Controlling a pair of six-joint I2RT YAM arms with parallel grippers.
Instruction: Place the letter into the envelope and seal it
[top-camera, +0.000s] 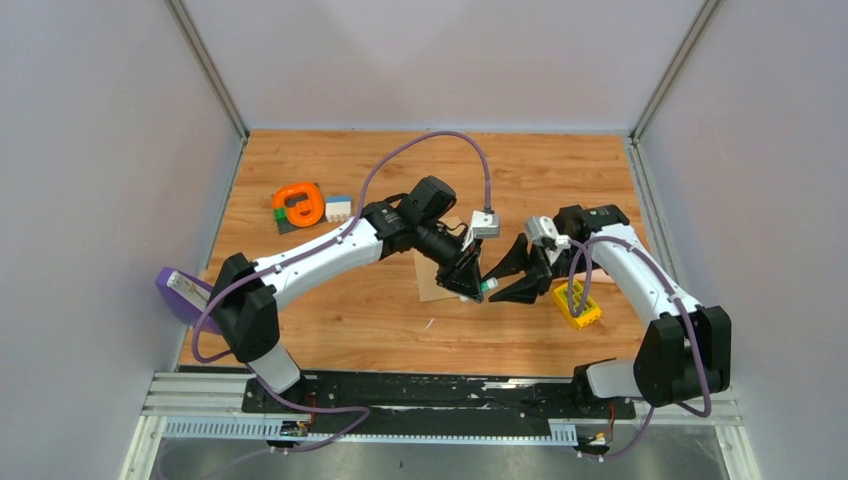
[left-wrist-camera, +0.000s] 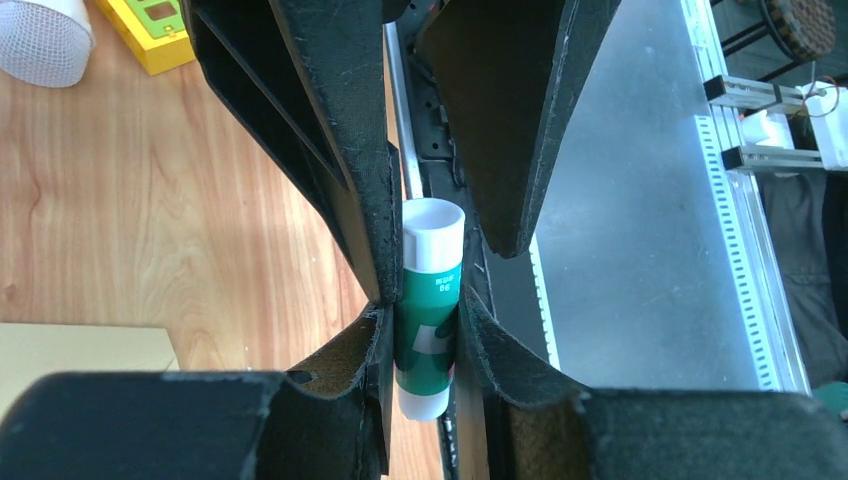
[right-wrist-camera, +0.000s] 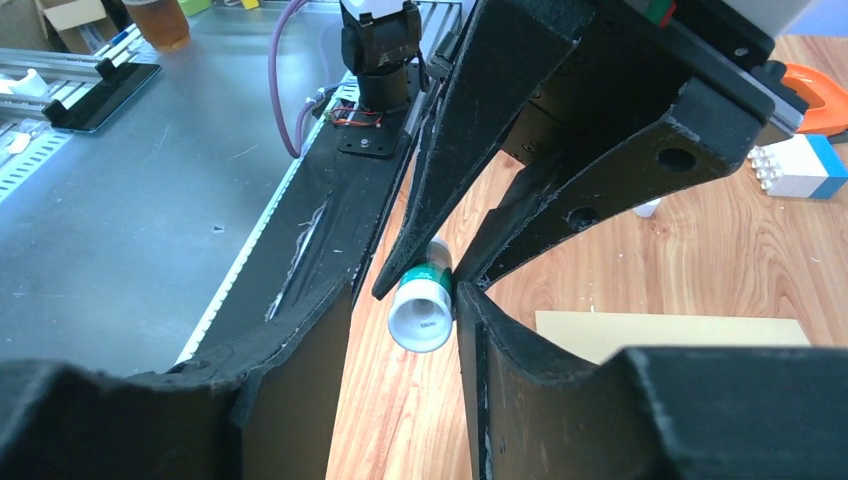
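Note:
A green glue stick (left-wrist-camera: 430, 310) with white ends is held in my left gripper, whose fingers press on both sides of it. From the right, my part-open right gripper (top-camera: 491, 290) has its fingers on either side of the stick's protruding end. In the right wrist view the stick's round white end (right-wrist-camera: 420, 322) faces the camera, close to one right finger (right-wrist-camera: 470, 330) and apart from the other; touching cannot be told. The tan envelope (right-wrist-camera: 660, 332) lies flat on the table, partly beneath the left arm in the top view. No separate letter can be made out.
A yellow block (top-camera: 577, 304) lies by the right arm. At the far left are an orange ring-shaped thing (top-camera: 299, 205) and a white-and-blue block (top-camera: 338, 208). A thin white scrap (top-camera: 430, 323) lies before the envelope. The table's front middle is clear.

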